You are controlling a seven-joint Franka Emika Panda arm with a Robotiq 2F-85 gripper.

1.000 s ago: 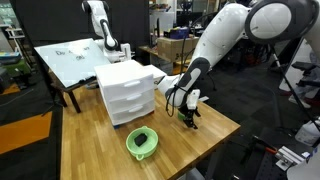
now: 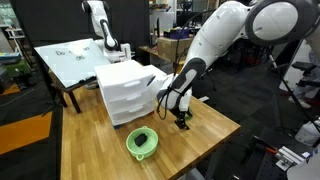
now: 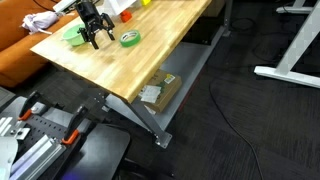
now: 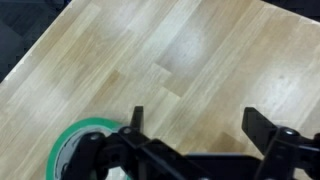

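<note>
My gripper stands open in the wrist view, its two dark fingers wide apart with only bare wood between them. A green roll of tape point(image 4: 62, 143) shows at the lower left there, partly cut off and partly behind the gripper. From the second exterior view, the tape roll point(image 3: 130, 39) lies flat on the table, beside and apart from my gripper point(image 3: 97, 42). The first exterior view has the gripper point(image 2: 182, 124) low over the table, and a bit of green shows behind it. A green bowl point(image 2: 142, 154) holds something dark.
A white drawer unit point(image 2: 128, 97) stands on the table behind the bowl. The wooden table point(image 2: 95, 150) is clear at its front left. Its edge point(image 3: 165, 62) lies beyond the tape, with a cardboard box point(image 3: 158, 92) on a shelf below.
In the first exterior view, my gripper has shifted a little to the left from where it was about a second ago. A patch of green now shows beside the arm. The bowl has not moved.
</note>
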